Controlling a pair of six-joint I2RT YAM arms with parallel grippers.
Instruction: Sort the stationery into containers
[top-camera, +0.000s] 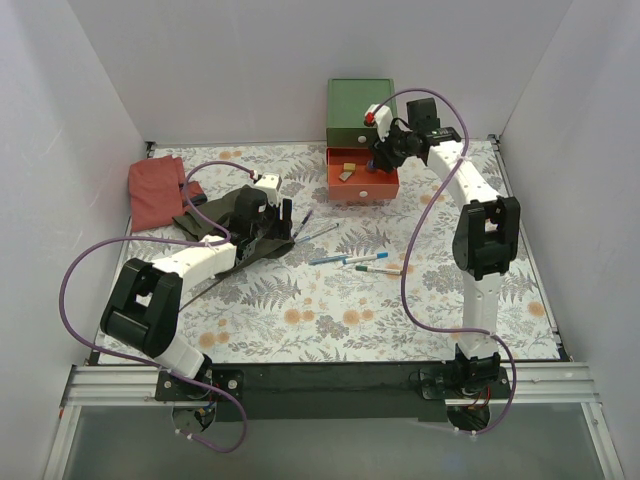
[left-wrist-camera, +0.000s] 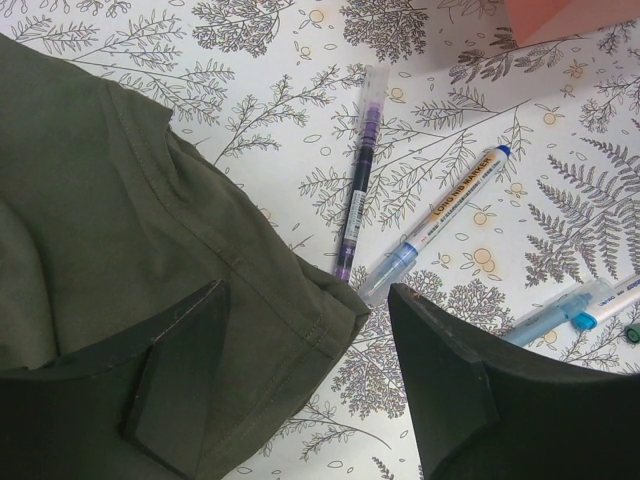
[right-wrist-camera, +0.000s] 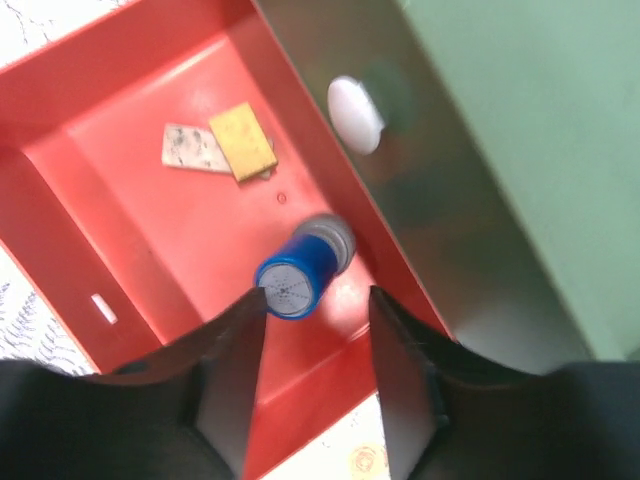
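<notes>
In the right wrist view, an orange-red drawer (right-wrist-camera: 150, 215) holds a blue and grey cylinder (right-wrist-camera: 305, 270), perhaps a glue stick, near its wall. My right gripper is above it, fingers apart on either side of the cylinder's near end, with no clear contact on it. A yellow block (right-wrist-camera: 243, 142) and a whitish eraser-like block (right-wrist-camera: 193, 149) lie in the drawer. My left gripper stands open over a dark green cloth (left-wrist-camera: 150, 220), nothing gripped. Beyond its tips lie a purple pen (left-wrist-camera: 361, 180) and a white-blue marker (left-wrist-camera: 440, 220).
A green drawer box (top-camera: 361, 105) stands behind the orange-red drawer. Several markers, including a blue one (top-camera: 327, 260) and a green-tipped one (top-camera: 378, 270), lie mid-table. Red cloth (top-camera: 156, 190) is at the left. The front of the table is clear.
</notes>
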